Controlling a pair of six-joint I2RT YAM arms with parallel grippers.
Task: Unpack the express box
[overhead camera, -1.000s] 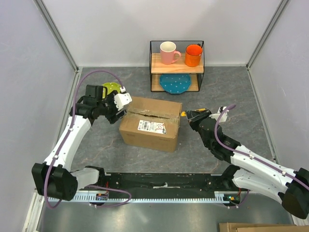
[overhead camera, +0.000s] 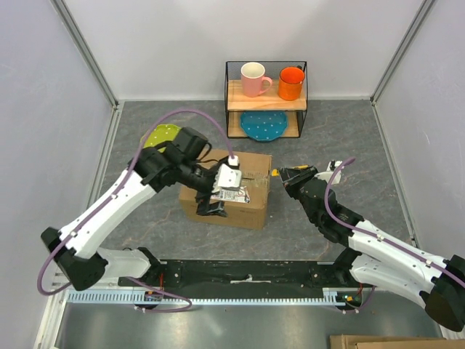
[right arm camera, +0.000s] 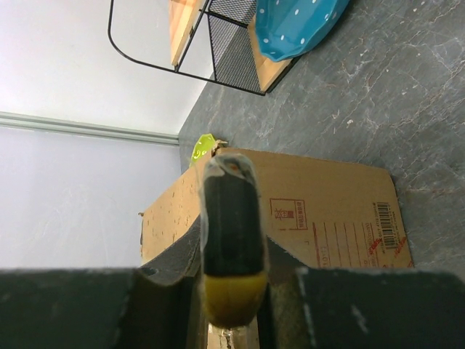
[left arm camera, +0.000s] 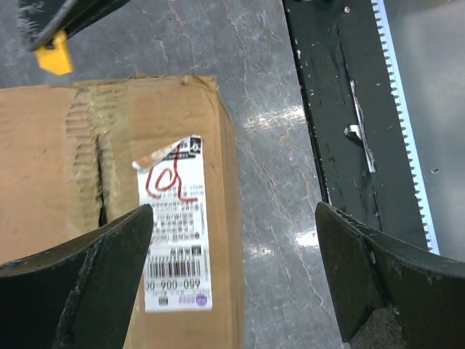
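Note:
A brown cardboard box (overhead camera: 251, 214) sits on the grey table, with a white shipping label (left arm camera: 176, 233) near one edge. Across its top runs clear tape (left arm camera: 120, 131), and a dark gap shows along the seam. My left gripper is open above the label side of the box, with nothing between its fingers; its arm hides part of the box from above. To the right of the box, my right gripper (overhead camera: 288, 176) is shut on a black and yellow cutter (right arm camera: 232, 233). One yellow end of it points toward the box's right side.
At the back stands a two-tier rack with a pink mug (overhead camera: 253, 78), an orange mug (overhead camera: 290, 83) and a blue dotted plate (overhead camera: 264, 125). A yellow-green plate (overhead camera: 161, 134) lies behind the left arm. Table at the right back is clear.
My left gripper has swung from the box's far left corner to the right and forward, over the box top. The right arm and the box have hardly moved.

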